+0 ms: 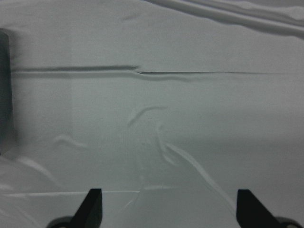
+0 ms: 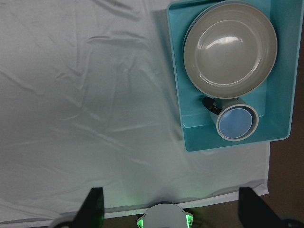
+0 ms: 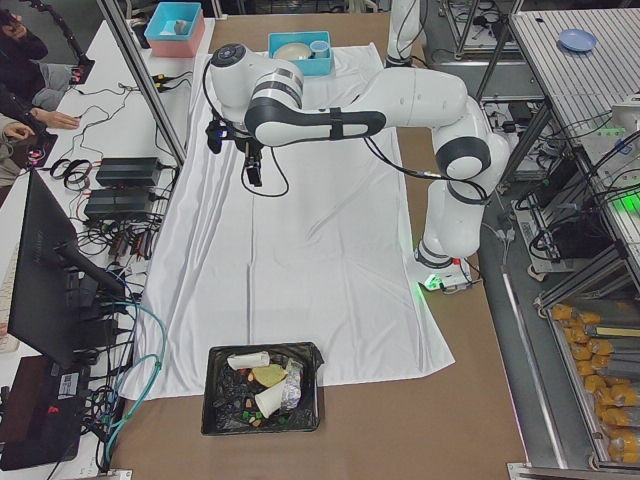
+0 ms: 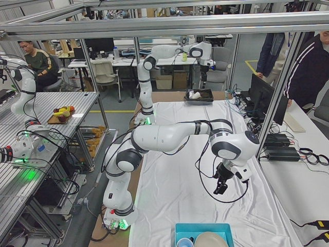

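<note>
A white cloth covers the table. A black bin holding paper cups and scraps sits at one end; a turquoise tray with stacked plates and a mug sits at the other. Both grippers hang above the cloth. My left gripper looks down at bare cloth, fingertips wide apart, nothing between them. My right gripper stands open, with the tray ahead and to the right in its wrist view.
A monitor, cables and boxes line one long side. A metal rack stands on the other. The middle of the cloth is clear.
</note>
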